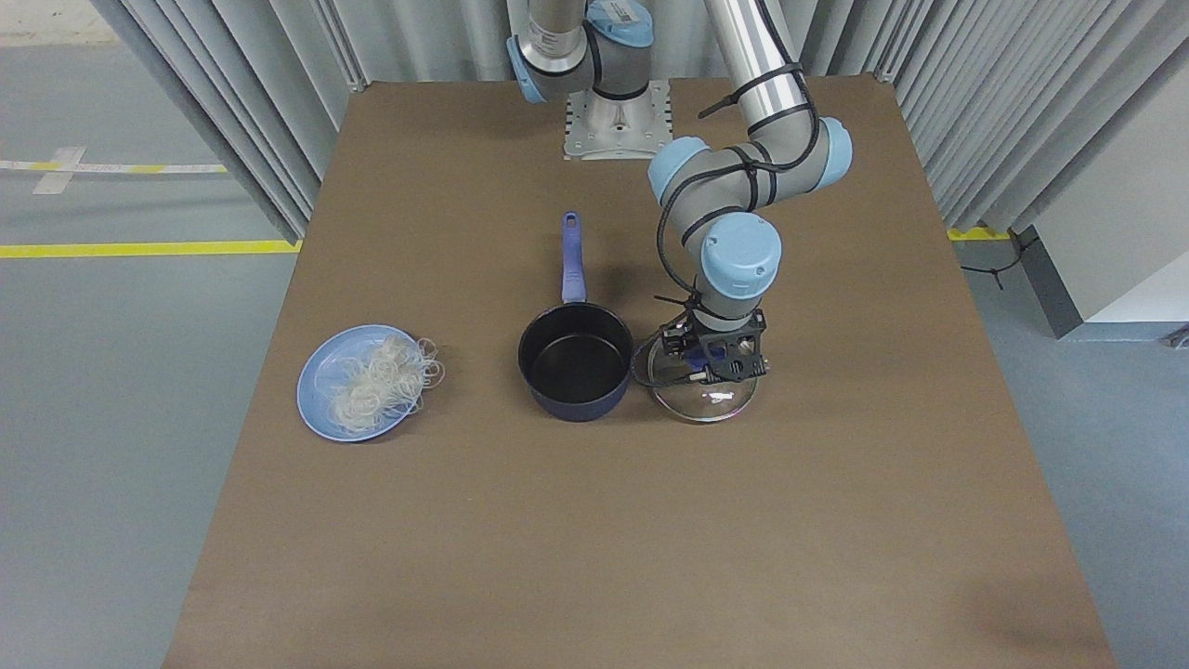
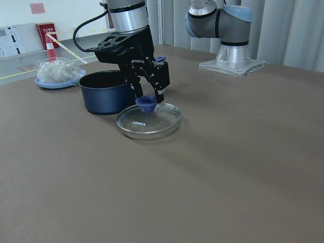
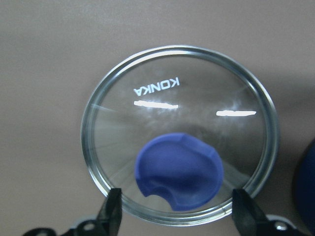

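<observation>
A glass lid point(image 3: 113, 123) with a steel rim and blue knob point(image 3: 179, 172) lies on the table beside the dark pot point(image 1: 574, 368), on the right of it in the front view. My gripper point(image 2: 149, 99) is open around or just over the knob; in the wrist view its two fingers stand apart at the bottom corners of the lid. The pot is uncovered, its purple handle point(image 1: 573, 256) pointing to the back.
A blue plate point(image 1: 323, 396) of white noodle-like strands point(image 1: 385, 385) lies left of the pot. My own arm point(image 1: 613, 67) stands at the back. The front and right of the table point(image 1: 624, 535) are clear.
</observation>
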